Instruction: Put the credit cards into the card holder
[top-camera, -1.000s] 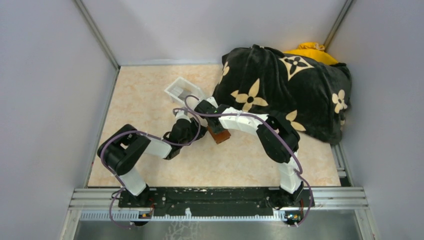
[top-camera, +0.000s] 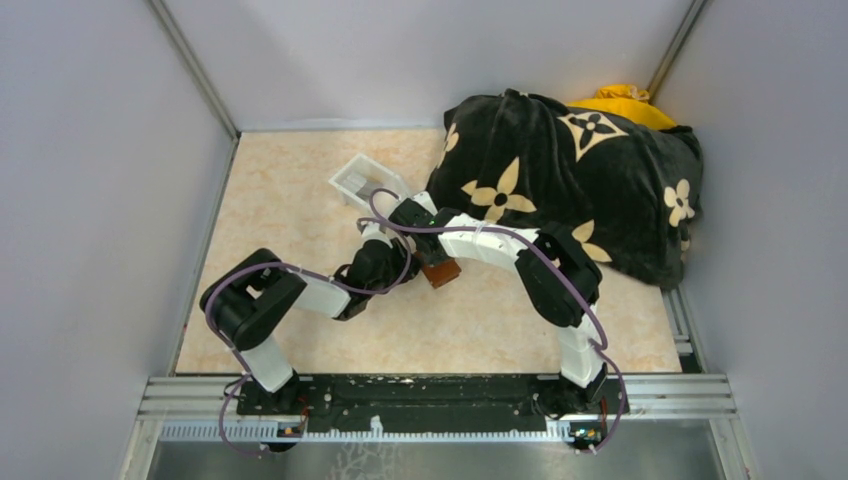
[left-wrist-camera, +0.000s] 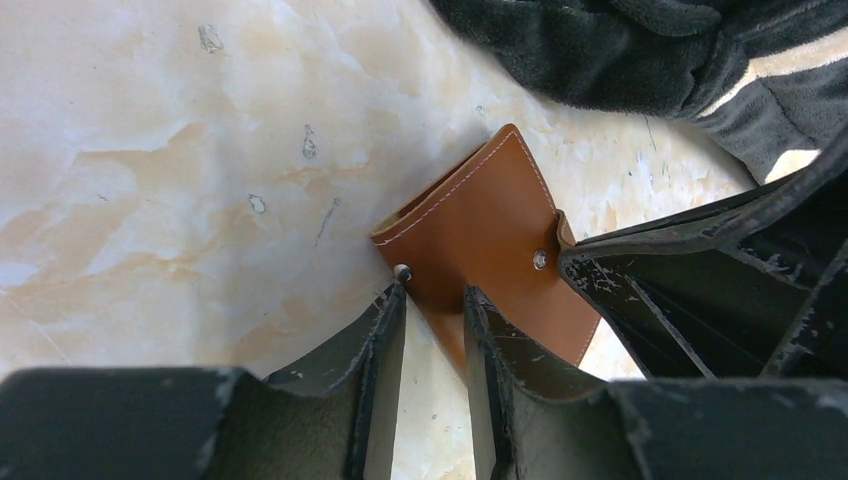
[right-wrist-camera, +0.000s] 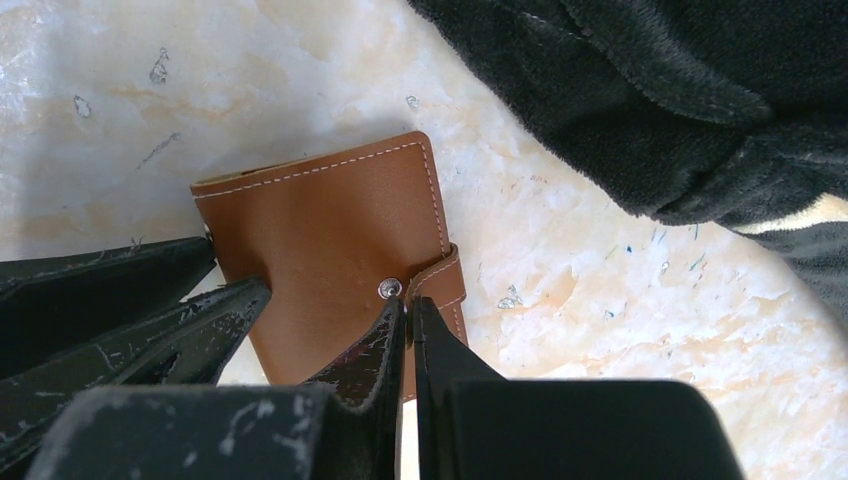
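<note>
The brown leather card holder lies on the table under both grippers. Its strap is lifted off the snap, and my right gripper is shut on the strap's end. My left gripper stands partly open at the holder's opposite edge, which shows between its fingers. One of those fingers overlaps the brown cover in the right wrist view. Along the holder's upper edge a narrow opening shows in the left wrist view. No credit card can be clearly made out.
Behind the arms stands a white open box with something grey inside, too small to identify. A dark patterned blanket fills the back right, close to the right arm. The table's front and left are clear.
My left gripper has moved slightly to the right, up to the card holder's edge. The right arm and the holder look unmoved.
</note>
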